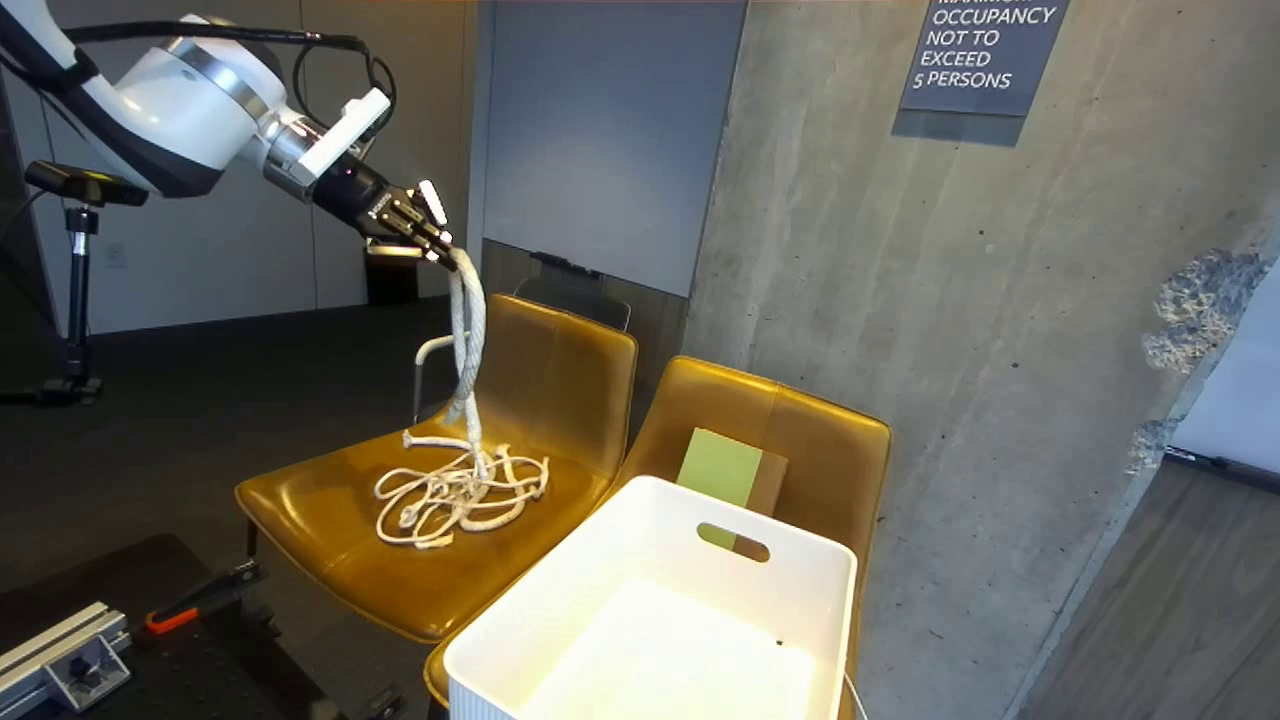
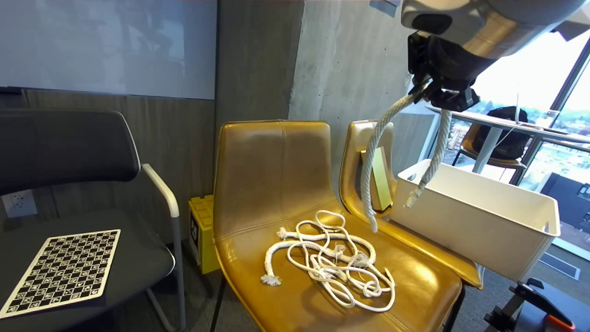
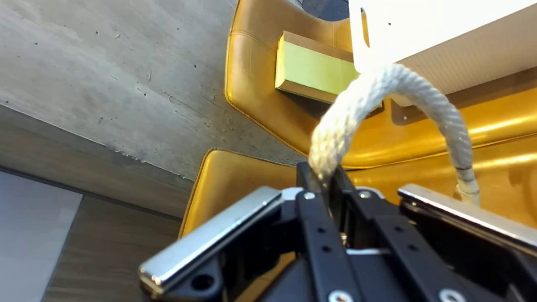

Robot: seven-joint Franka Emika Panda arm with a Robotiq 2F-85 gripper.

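Observation:
My gripper [image 1: 444, 250] is shut on a thick white rope [image 1: 469, 318], high above the left mustard chair. In exterior view 2 the held rope [image 2: 371, 177] hangs in two lengths, one on each side of the gripper [image 2: 432, 91], with both ends clear of the seat. The wrist view has the fingertips pinching the rope [image 3: 390, 80], which arches up and over to the right, its end wrapped in a band. Below lies a loose tangle of other white ropes [image 2: 332, 260], thick and thin, on the left chair's seat [image 2: 271, 216].
An empty-looking white bin [image 1: 654, 516] stands on the right mustard chair [image 1: 828, 446]. Behind it a green and brown box [image 1: 722, 466] leans against the backrest. A concrete wall [image 1: 996, 360] rises behind. In exterior view 2 a dark chair [image 2: 127, 260] holds a checkered board [image 2: 63, 268].

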